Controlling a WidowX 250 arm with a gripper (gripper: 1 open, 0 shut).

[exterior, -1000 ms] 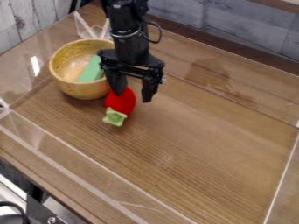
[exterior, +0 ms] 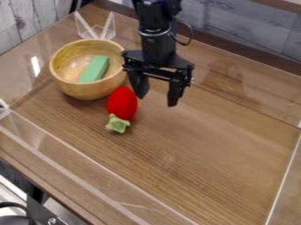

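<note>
My black gripper (exterior: 157, 86) hangs from the top centre over the table, its two fingers spread apart with nothing seen between them. Just left of it a red strawberry-like object (exterior: 122, 104) with a green top (exterior: 118, 125) lies on the wooden table (exterior: 206, 167).
A yellow bowl (exterior: 76, 84) holding a light green block (exterior: 98, 68) stands at the left. The right and front of the table are clear. A dark cable (exterior: 18, 213) shows at the lower left corner.
My gripper has moved right, away from the red object, which now shows uncovered.
</note>
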